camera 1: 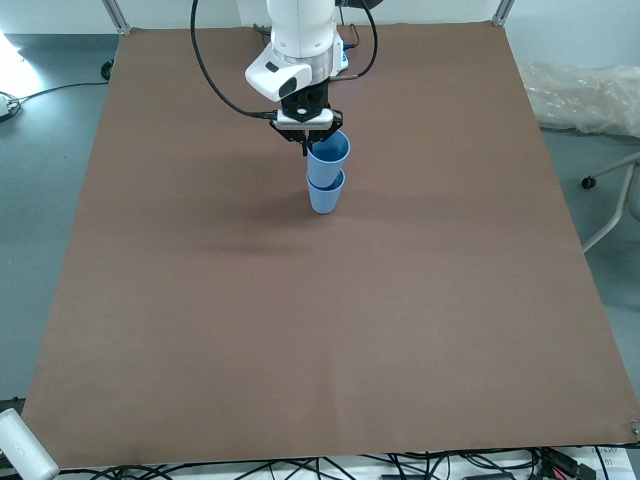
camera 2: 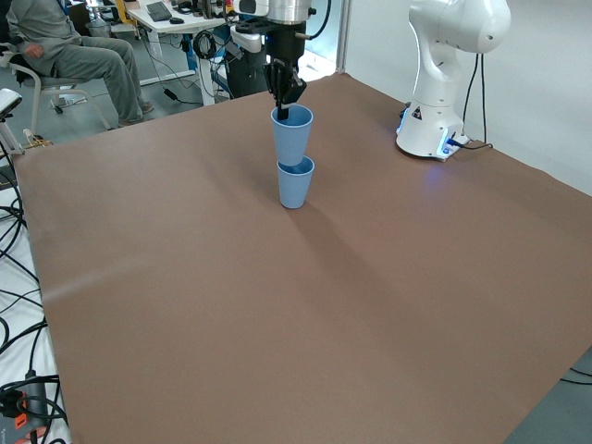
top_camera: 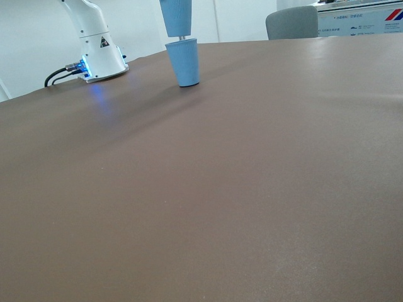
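Two light blue cups line up vertically on the brown table (camera 1: 330,330). The upper cup (camera 1: 326,162) (top_camera: 177,16) (camera 2: 291,141) hangs from my gripper (camera 1: 305,140) (camera 2: 282,109), whose dark fingers reach its rim. It is just above the lower cup (camera 1: 324,197) (top_camera: 182,63) (camera 2: 293,188), which stands upright; the top view shows a narrow gap between them. The fingertips are mostly hidden by the upper cup.
My white arm base (camera 2: 425,129) (top_camera: 101,56) stands on the table's edge. Cables (camera 2: 28,388) and a white cylinder (camera 1: 25,445) lie along the edges. The table is otherwise clear.
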